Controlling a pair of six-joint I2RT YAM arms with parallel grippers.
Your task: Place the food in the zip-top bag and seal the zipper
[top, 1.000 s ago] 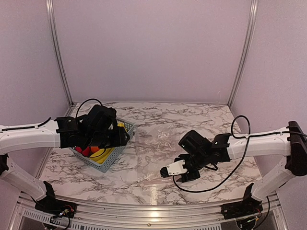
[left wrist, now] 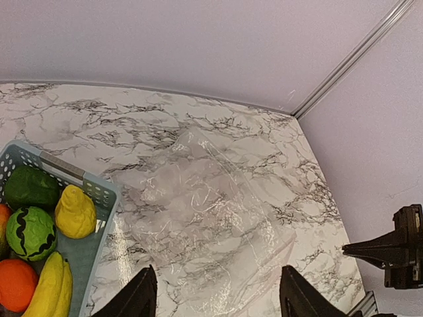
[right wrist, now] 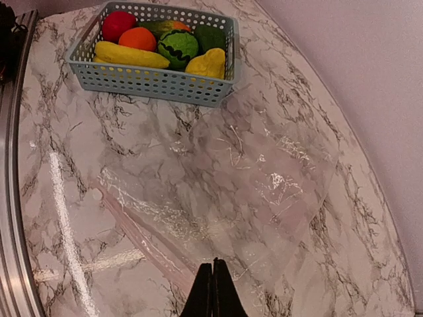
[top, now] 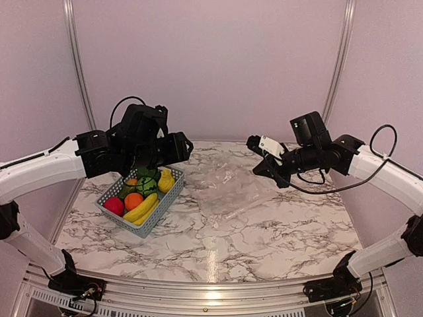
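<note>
The clear zip-top bag (top: pixel 231 189) lies flat and rumpled on the marble table, its pinkish zip strip (right wrist: pixel 142 231) angled toward the front. Above the bag's right side, my right gripper is shut, its fingertips pressed together and the bag outside them. My left gripper stands open and empty, high over the table between basket and bag. Toy food sits in the basket: yellow bananas (right wrist: pixel 132 55), an orange (right wrist: pixel 137 39), a red fruit (right wrist: pixel 119 26), a watermelon (right wrist: pixel 178 48), a yellow pear (right wrist: pixel 207 64) and a dark green piece (right wrist: pixel 211 38).
The grey perforated basket (top: pixel 137 230) stands at the left of the table, close beside the bag. Bare marble (top: pixel 297 231) lies to the right and along the front. A metal rail (top: pixel 205 287) runs along the front edge.
The fingers of my right gripper closed at the bag's zip strip but caught none of it. My right gripper rose and swung back and right. The bag has turned, its zip edge now slanting. My left arm has risen slightly, still open.
</note>
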